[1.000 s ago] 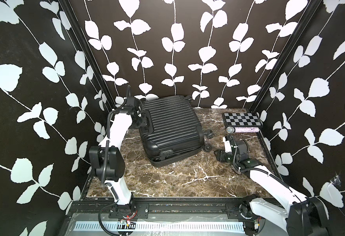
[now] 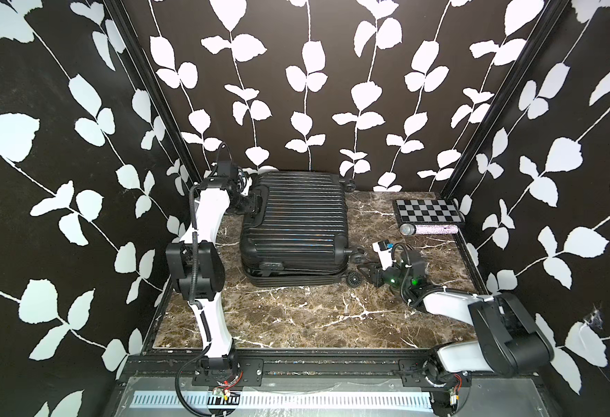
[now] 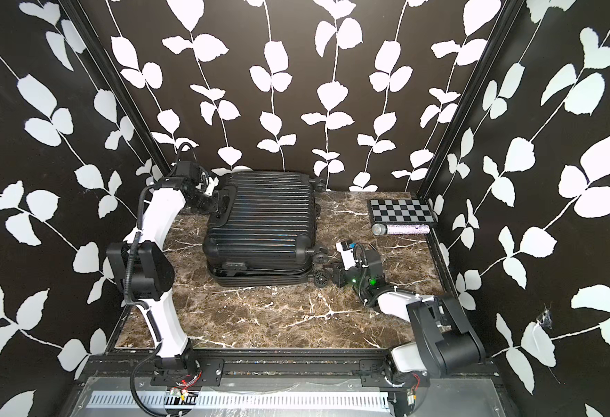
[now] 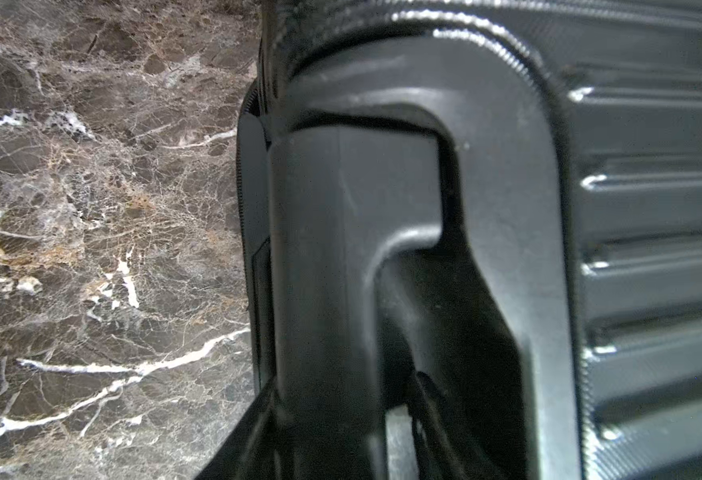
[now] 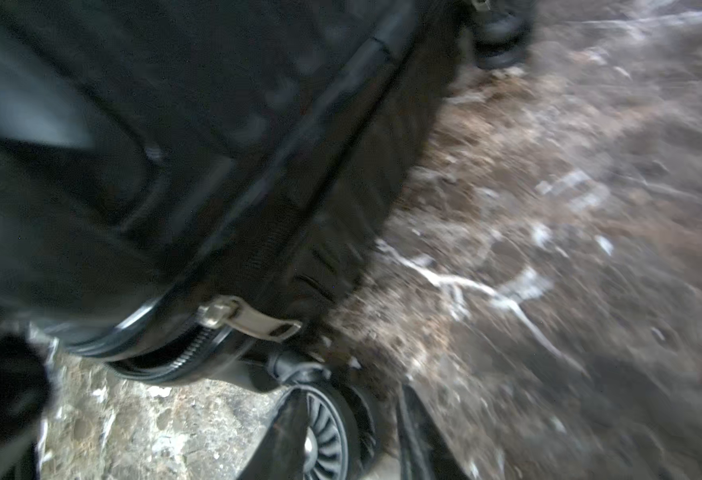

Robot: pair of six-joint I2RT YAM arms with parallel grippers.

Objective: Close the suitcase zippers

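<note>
A black hard-shell suitcase (image 2: 294, 222) lies flat on the marble table (image 2: 298, 319). My left gripper is shut on the suitcase handle (image 4: 319, 240) at its left side. My right gripper is part open at the near right corner, by a spinner wheel (image 5: 323, 432), with nothing visibly held. Just above its fingers, in the right wrist view, a metal zipper pull (image 5: 251, 320) hangs beside a gap in the zipper (image 5: 191, 352).
A checkered board (image 2: 426, 210) and a pink-speckled cylinder (image 2: 433, 228) lie at the back right. The table's front strip is clear. Patterned walls surround the table.
The suitcase has turned to sit square, its near right end toward the front, with my left gripper on it. My right gripper has moved left to the corner wheels.
</note>
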